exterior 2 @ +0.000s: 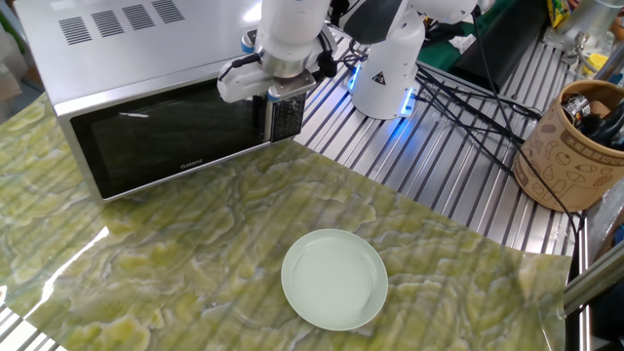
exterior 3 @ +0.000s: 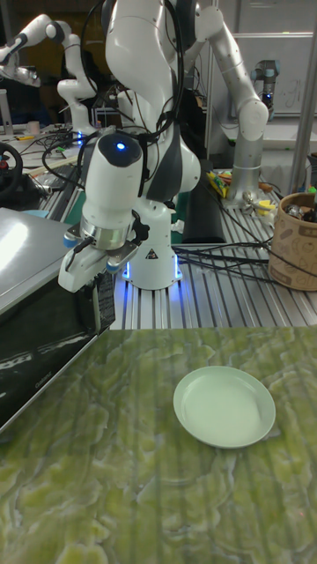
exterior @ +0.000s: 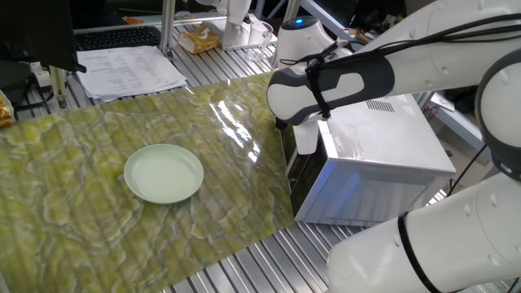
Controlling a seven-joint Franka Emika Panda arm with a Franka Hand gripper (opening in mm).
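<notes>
A white microwave (exterior: 391, 150) has its dark glass door (exterior 2: 175, 136) facing the green mat, and the door looks closed. My gripper (exterior 2: 275, 99) is at the front of the microwave, by the upright door handle (exterior 2: 270, 121) next to the keypad. In the third view the white hand of the gripper (exterior 3: 90, 274) leans down at the same spot. Its fingertips are hidden or too small, so whether they are around the handle or only beside it cannot be told. A pale green plate (exterior: 164, 174) lies flat on the mat, apart from the gripper, with nothing on it.
The green marbled mat (exterior 2: 195, 263) is clear around the plate. A patterned tub (exterior 2: 570, 146) with utensils stands beyond the mat on the slatted table. Papers (exterior: 130, 72) and a keyboard (exterior: 118, 37) lie at the back left of the first view. Cables (exterior 2: 478, 107) run near the arm's base.
</notes>
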